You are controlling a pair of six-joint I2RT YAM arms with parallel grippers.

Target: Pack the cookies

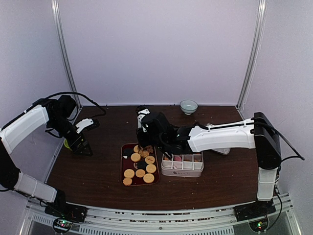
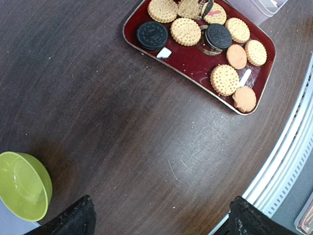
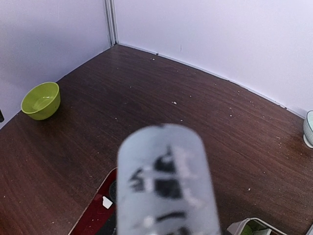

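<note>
A red tray (image 1: pixel 123 166) holds round pale biscuits (image 2: pixel 224 80) and dark sandwich cookies (image 2: pixel 152 35). Right of it stands a white compartment box (image 1: pixel 181 171) with some pink and brown pieces inside. My right gripper (image 1: pixel 143 142) is over the back of the tray; a blurred pale part fills the middle of the right wrist view, so its fingertips and whatever is between them are hidden there. My left gripper hangs open at the left side, its fingers empty, beside the green bowl (image 2: pixel 22 186).
A pale bowl (image 1: pixel 188 106) stands at the back. A pale container (image 1: pixel 221 149) lies partly behind the right arm. The table between the green bowl and the tray is clear, as is the back left.
</note>
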